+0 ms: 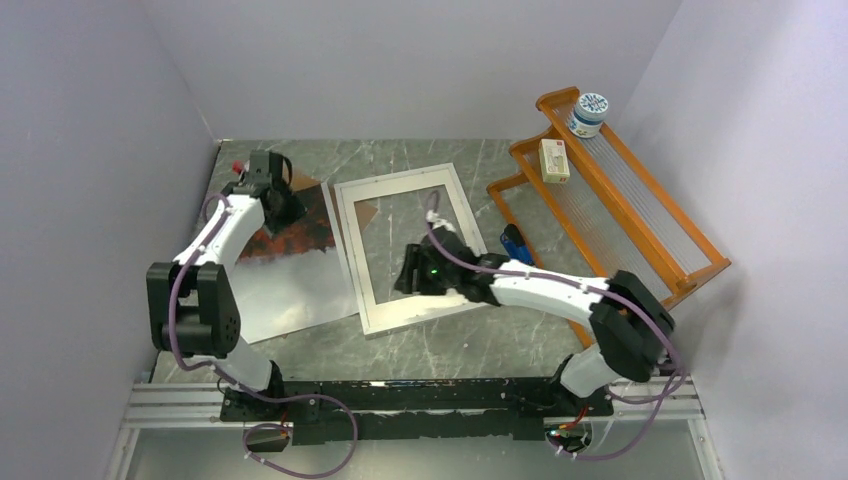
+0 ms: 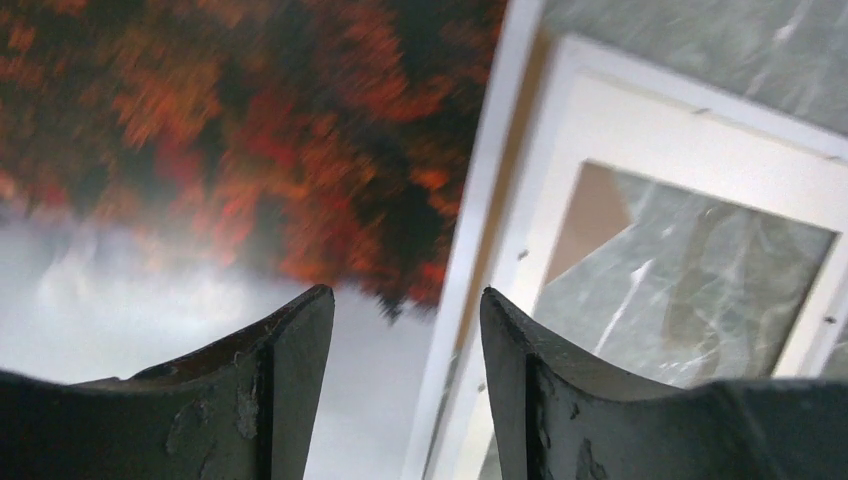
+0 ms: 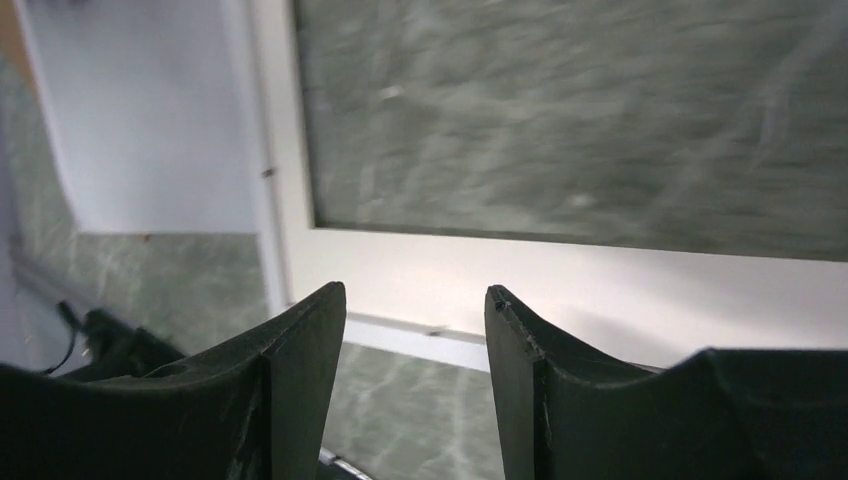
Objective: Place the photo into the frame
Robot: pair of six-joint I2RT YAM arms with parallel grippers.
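Note:
The photo (image 1: 290,290), red-orange trees over a pale lower half, lies flat at the left of the table, its right edge close beside the white frame (image 1: 404,183). Through the frame's empty opening, the grey tabletop and a corner of brown board show. My left gripper hovers above the photo, part open, with nothing between its fingers; the photo's right edge and the frame's left side run below it. Over the frame's lower part is my right gripper, also part open and empty, facing the frame's lower left corner.
Brown board (image 1: 368,213) peeks out from beneath the photo and frame. At the right, a wooden rack (image 1: 640,220) carries a small box (image 1: 554,161) and a white jar (image 1: 587,115); a blue-handled tool (image 1: 516,244) lies beside it. Bare tabletop (image 1: 440,350) extends in front of the frame.

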